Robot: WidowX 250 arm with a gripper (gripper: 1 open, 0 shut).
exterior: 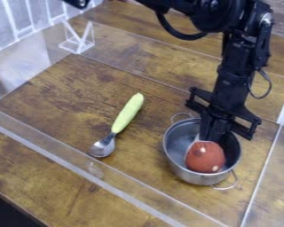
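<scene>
A steel pot (180,168) with wire handles stands at the lower right of the camera view, holding a red round object (205,156) with a pale item partly visible behind it. The black gripper (206,132) is over the pot's back part, just behind the red object, its tips partly hidden by its own body and in shadow, so its opening and any contents are unclear.
A spoon with a pale yellow handle (128,114) lies left of the pot. A clear plastic stand (78,35) is at the back left. The wooden table (50,97) is clear at left, within transparent side panels.
</scene>
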